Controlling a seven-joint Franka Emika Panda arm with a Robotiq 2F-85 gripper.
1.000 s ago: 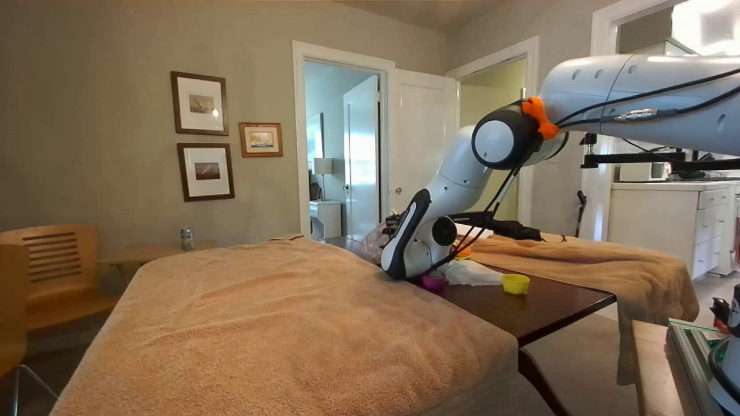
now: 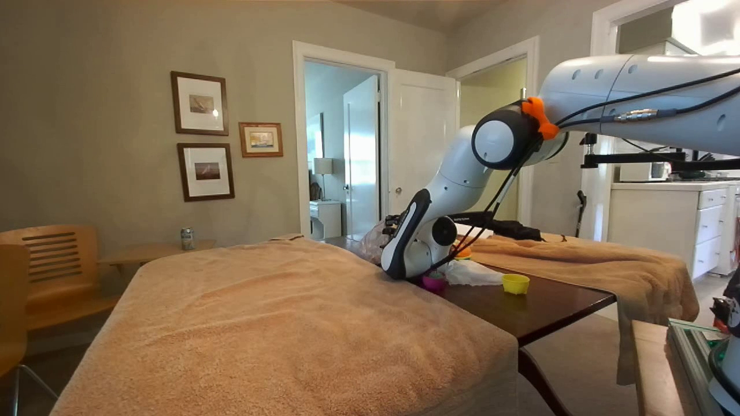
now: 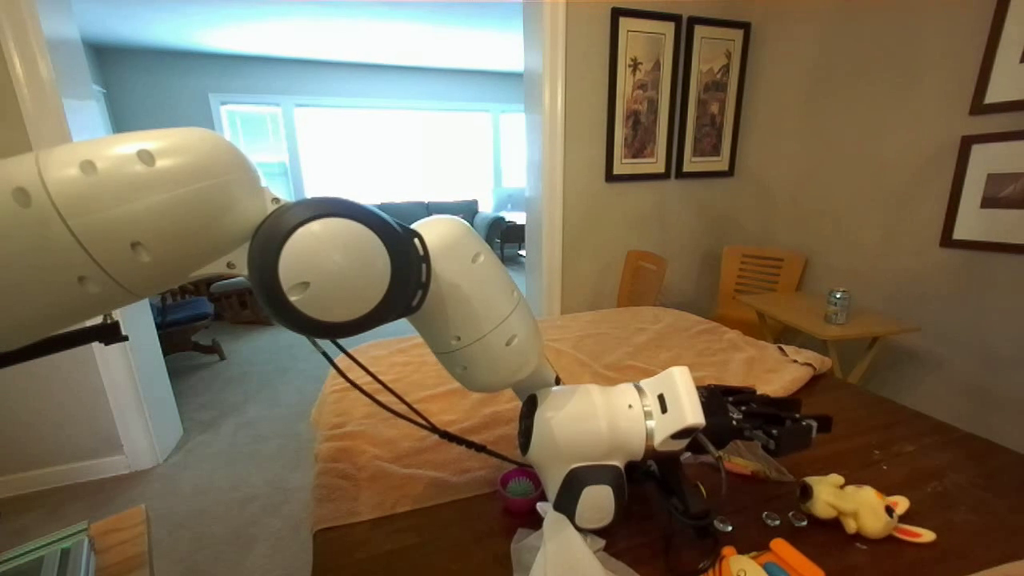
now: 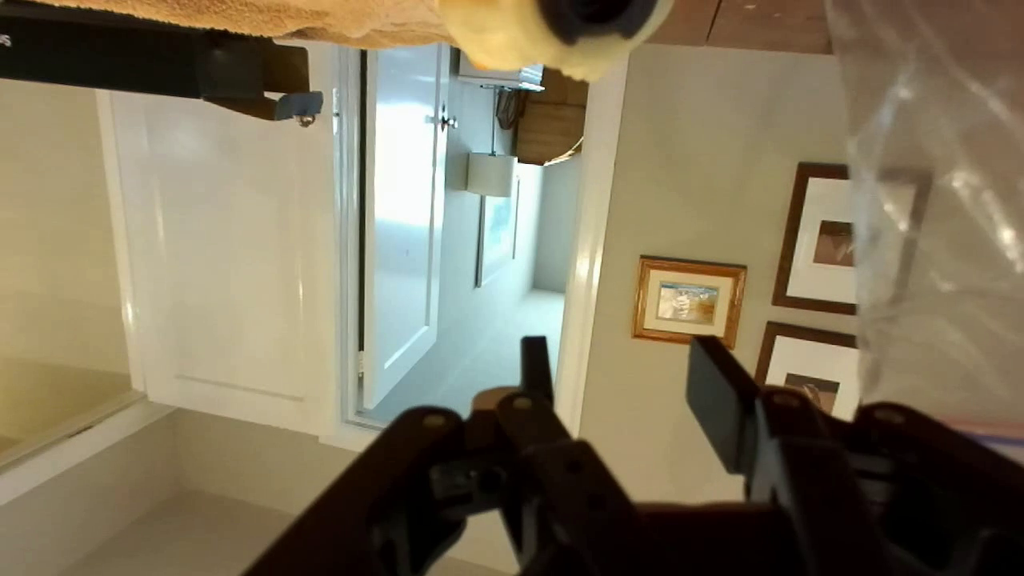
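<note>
Low over the dark table, my gripper (image 3: 814, 421) reaches out level, past the edge of the towel. In the wrist view a clear gap separates the two black fingers (image 4: 722, 403), with nothing between them. A clear plastic bag (image 4: 926, 230) fills the right side of that view, close beside the fingers. In exterior view 2 the bag (image 3: 758, 462) lies under and just beyond the gripper. The yellow bunny toy (image 3: 854, 506) lies on the table to the right of the bag, apart from the fingers. Exterior view 1 mostly hides the gripper behind the wrist.
A magenta cup (image 3: 519, 488) with something green inside stands near the towel (image 2: 298, 326). A yellow cup (image 2: 515, 283) sits near the table's end. Clear gems (image 3: 770, 518), an orange toy (image 3: 782, 558) and white plastic (image 3: 562, 549) lie below the arm.
The arm looks nearly still. In exterior view 1 the dark gripper parts beyond the wrist have shifted slightly.
</note>
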